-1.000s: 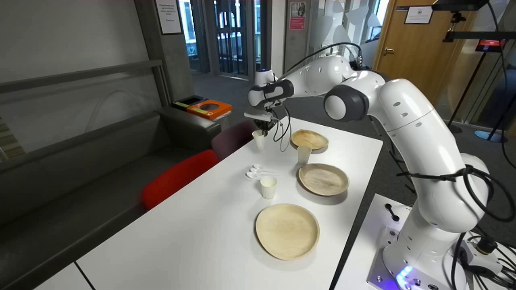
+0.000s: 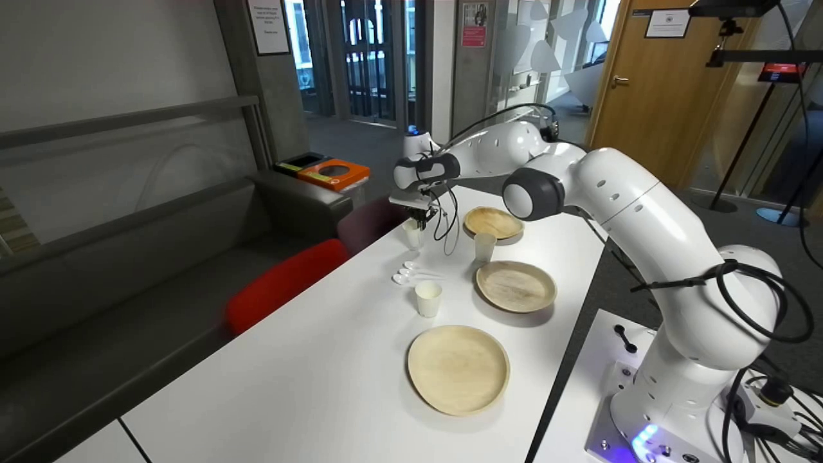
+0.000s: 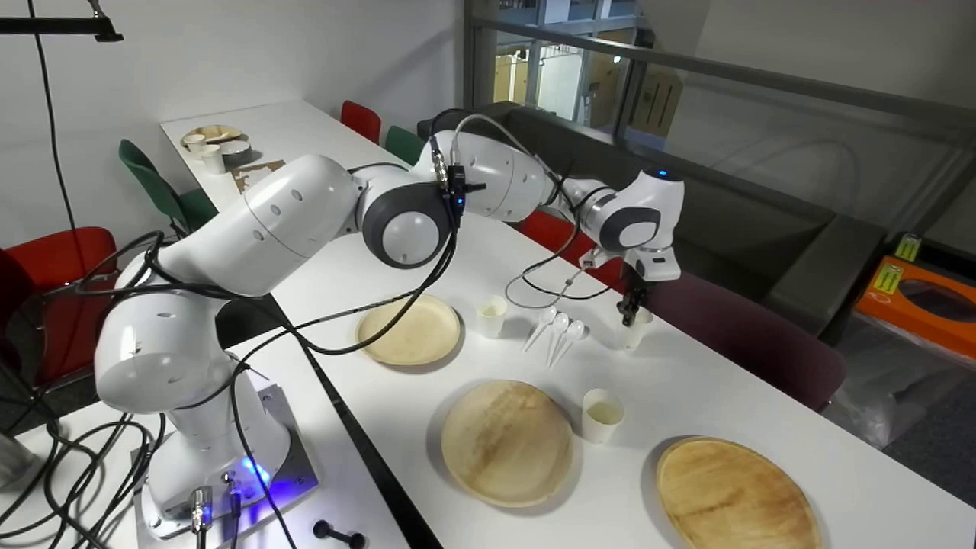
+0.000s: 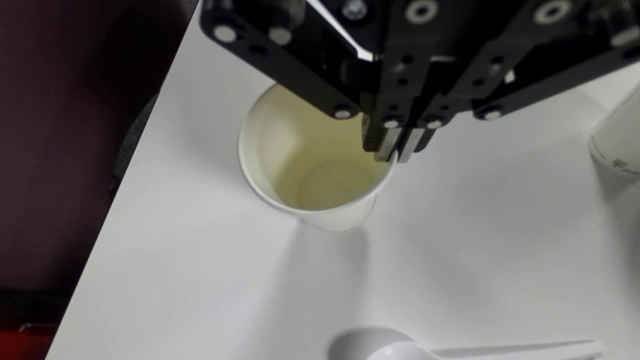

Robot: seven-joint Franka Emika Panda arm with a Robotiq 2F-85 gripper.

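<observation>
A pale paper cup (image 4: pixel 336 180), seen from above in the wrist view, is upright and looks empty inside. My gripper is shut on its rim, which runs between the two fingertips at the cup's edge. In exterior view 1 this cup (image 2: pixel 413 238) is near the table's far left edge, under the wrist. Exterior view 2 shows the gripper (image 3: pixel 628 319) pointing down with the cup (image 3: pixel 638 334) partly behind it. The cup's base touches the table.
Three white spoons (image 3: pixel 553 328) lie near the held cup. Two other cups, one near (image 2: pixel 428 298) and one farther back (image 2: pixel 484 247), stand beside plates. The plates are a near one (image 2: pixel 458 370), a middle one (image 2: pixel 516 287) and a far one (image 2: pixel 494 223). The front left of the table is clear.
In exterior view 1 the arm has come down, and the cup at the gripper sits lower in the picture than a second ago. Spoons, plates and other cups have not moved.
</observation>
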